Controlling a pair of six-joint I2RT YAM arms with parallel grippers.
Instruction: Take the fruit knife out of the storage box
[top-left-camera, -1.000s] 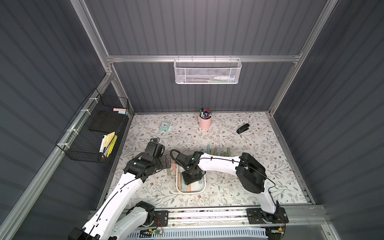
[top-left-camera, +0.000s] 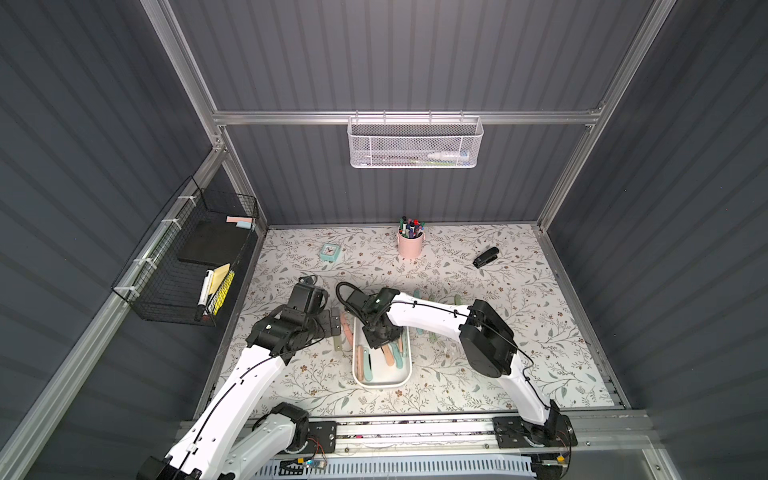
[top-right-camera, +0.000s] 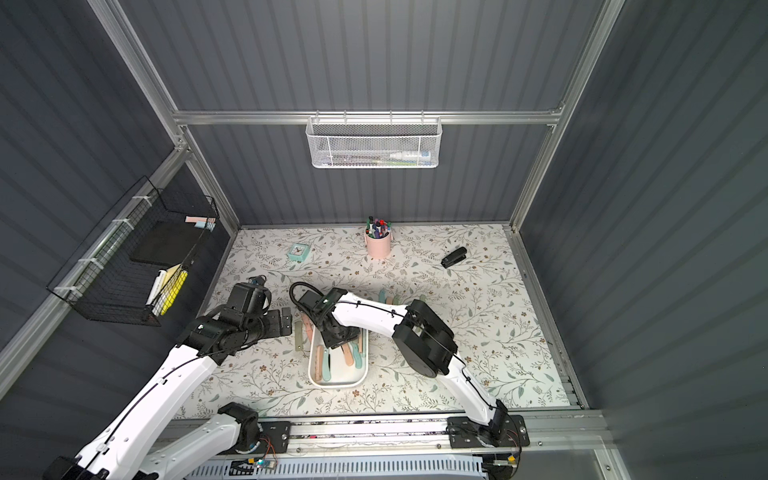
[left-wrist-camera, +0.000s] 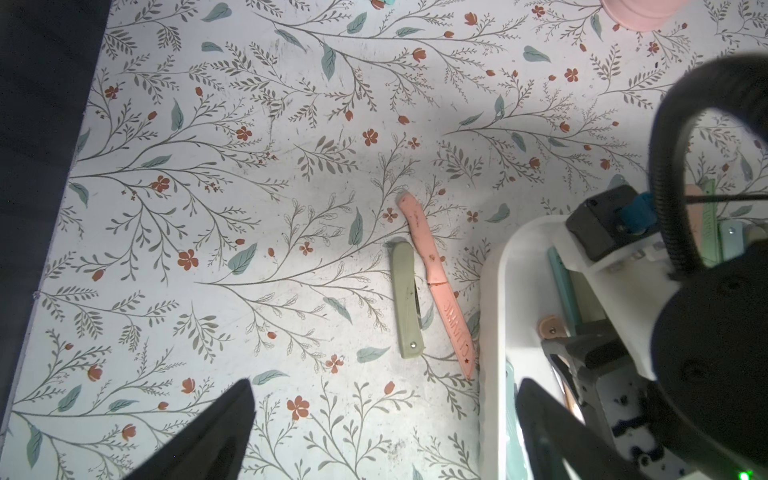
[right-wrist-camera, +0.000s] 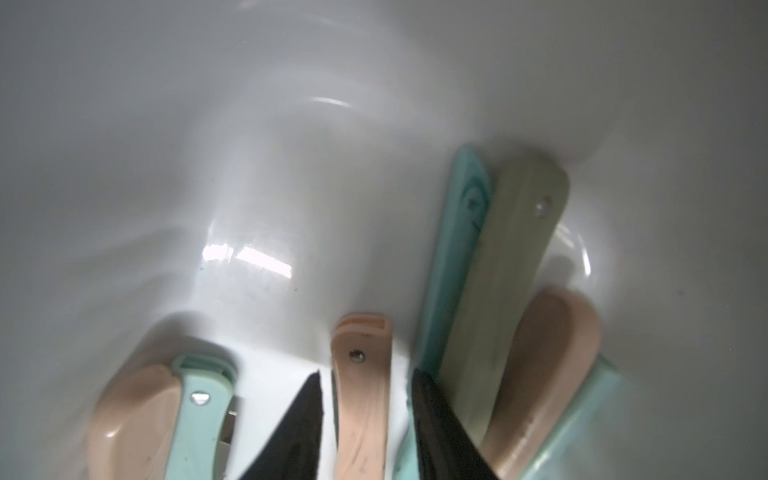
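The white storage box (top-left-camera: 382, 385) stands front centre on the table, several folding fruit knives inside. My right gripper reaches into it, fingers apart on either side of a peach knife (right-wrist-camera: 361, 408); gaps show on both sides, and the knife's lower part runs out of view. A teal knife (right-wrist-camera: 452, 264) and an olive knife (right-wrist-camera: 504, 296) lie close to the right finger. Left in the box are a peach knife (right-wrist-camera: 132, 424) and a mint knife (right-wrist-camera: 196, 424). My left gripper is open and empty above the table, left of the box.
An olive knife (left-wrist-camera: 406, 300) and a coral knife (left-wrist-camera: 436, 280) lie on the table left of the box. Further back are a pink pen cup (top-left-camera: 409, 245), a teal clock (top-left-camera: 329, 252) and a black stapler (top-left-camera: 485, 257). The right side is mostly clear.
My right gripper has moved toward the back of the box. The peach knife by it now shows further right and farther from the box's front edge. The left arm has not moved.
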